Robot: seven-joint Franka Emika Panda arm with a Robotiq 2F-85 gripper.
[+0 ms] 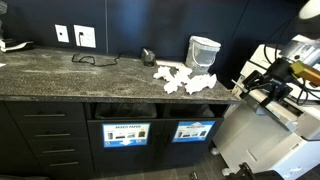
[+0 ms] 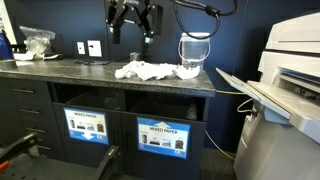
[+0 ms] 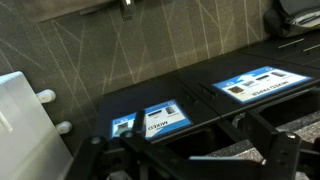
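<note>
My gripper [image 2: 132, 36] hangs open above the counter in exterior view 2, with nothing between its fingers. Exterior view 1 has the gripper [image 1: 258, 88] at the right, beyond the counter's end. In the wrist view, dark fingers [image 3: 284, 150] stand wide apart at the bottom edge. Several crumpled white papers [image 1: 184, 79] lie on the dark countertop [image 1: 100, 85]; exterior view 2 shows the papers [image 2: 145, 70] below and behind the gripper. Two open-topped bins in the cabinet front carry blue-and-white labels [image 1: 125, 133], and the wrist view shows both labels [image 3: 262, 83] up close.
At the back of the counter are a clear tub [image 1: 203, 50], a dark cup-like object [image 1: 148, 57] and a black cable [image 1: 95, 61]. A large white machine [image 2: 290, 105] stands to the right. The counter's left front is mostly clear.
</note>
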